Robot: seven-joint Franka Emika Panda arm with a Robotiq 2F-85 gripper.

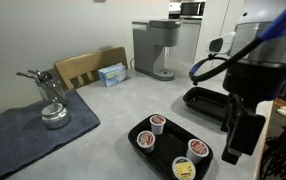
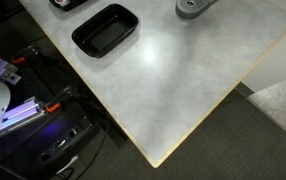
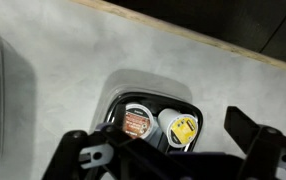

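Observation:
My gripper is open, with nothing between its fingers. In the wrist view it hangs above one end of a black tray [image 3: 110, 107]. A red-brown lidded pod [image 3: 136, 121] and a yellow-lidded pod [image 3: 184, 128] show in that tray, partly behind the gripper. From exterior view 1, the same tray [image 1: 166, 151] holds several white pods; the yellow-lidded one [image 1: 184, 168] lies tilted toward the near end. The arm [image 1: 248, 100] stands to the right of the tray, apart from it.
An empty black tray [image 1: 209, 104] lies farther back; exterior view 2 shows this tray [image 2: 105, 30] near the table edge. Behind are a grey coffee machine [image 1: 155, 48], a blue box [image 1: 113, 74] and a dark mat [image 1: 33, 135] with a metal holder. The central tabletop is clear.

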